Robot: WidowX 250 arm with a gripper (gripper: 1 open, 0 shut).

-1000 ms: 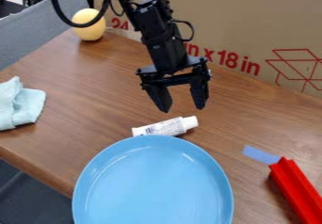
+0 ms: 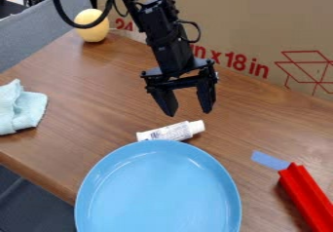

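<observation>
My black gripper [image 2: 188, 101] hangs open over the middle of the wooden table, its two fingers apart with nothing between them. Below it and a little nearer the camera, a white tube [image 2: 164, 133] with printed text lies on its side, just behind a light blue plate [image 2: 156, 197] at the front.
A pale cloth [image 2: 16, 108] lies at the left edge, a yellow ball [image 2: 92, 26] at the back left, a red bar-like object [image 2: 306, 197] at the right beside blue tape [image 2: 268, 160]. A cardboard panel [image 2: 274, 41] stands along the back. The table's middle left is clear.
</observation>
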